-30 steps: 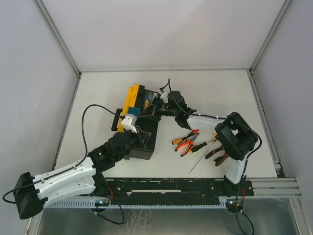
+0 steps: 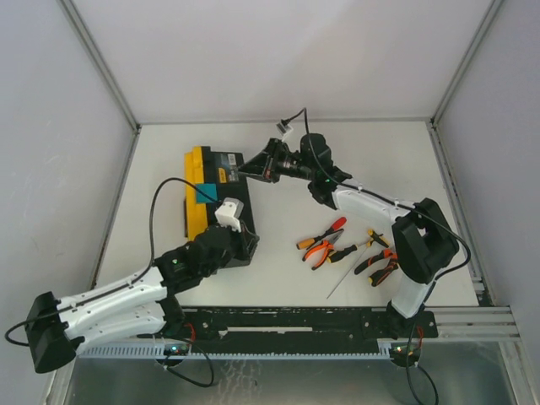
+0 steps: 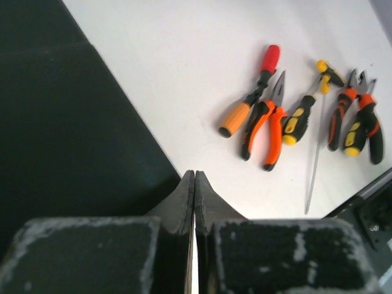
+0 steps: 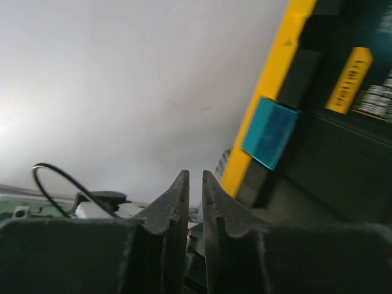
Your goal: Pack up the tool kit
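The black tool box (image 2: 228, 160), with a yellow edge (image 2: 195, 173) and a teal latch (image 2: 206, 193), stands left of centre in the top view. At its right side near the front is my left gripper, shut with nothing between its fingers; the box's dark surface lies outside them. My right gripper is slightly open and empty, its tips a narrow gap apart. It hovers by the box's far right part, clear of the teal latch (image 4: 270, 132) in the right wrist view. Part of the box is hidden under the left arm.
Right of the box lie a red-and-orange screwdriver (image 3: 252, 92), orange pliers (image 3: 264, 122), a yellow-black screwdriver (image 3: 299, 119), a thin long rod (image 3: 316, 159) and several more hand tools. White table (image 2: 278, 211) is bare between box and tools.
The box has shifted left and sits straighter in the top view. My right gripper has drawn back from the teal latch. The left gripper stays shut, almost in place.
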